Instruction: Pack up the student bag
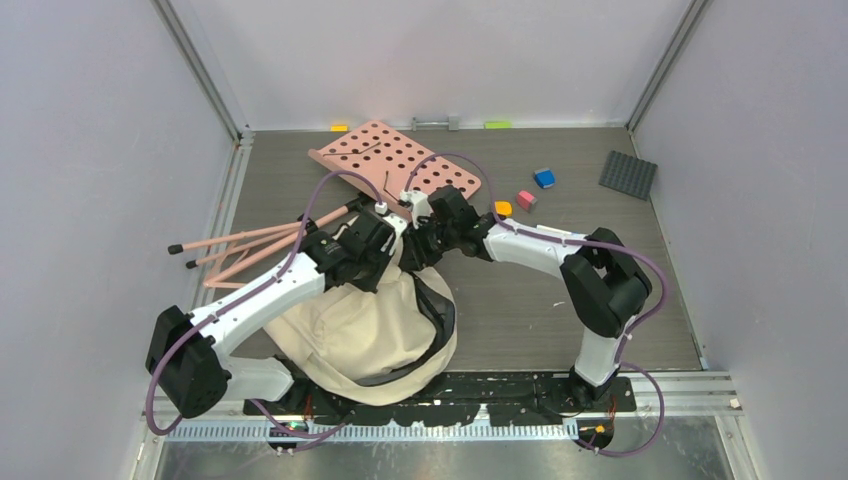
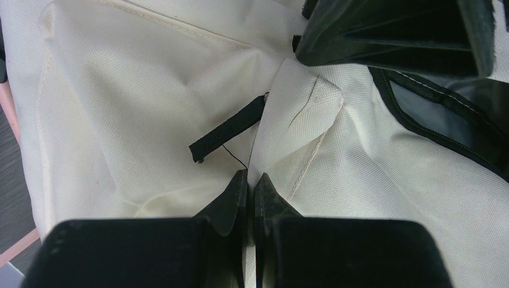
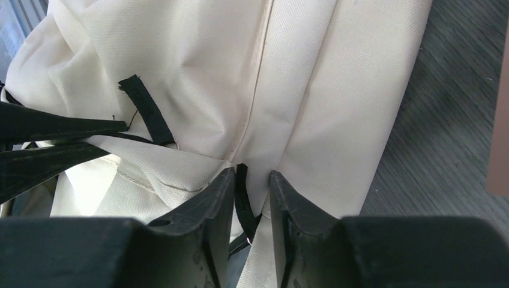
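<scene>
The cream bag lies at the front left, its black-edged opening gaping. My left gripper is shut on a pinched fold of the bag's fabric, beside a short black strap. From the right, my right gripper reaches down to the bag with its fingers apart. Between them stands a black zipper pull, with cream cloth behind it. No firm hold on the pull shows. At the left of the right wrist view, the left gripper's fingers pinch the same fold.
A pink perforated board and pink folded legs lie behind and left of the bag. Blue, pink and yellow blocks, a white pen and a dark pad are to the right. The front right is mostly bare.
</scene>
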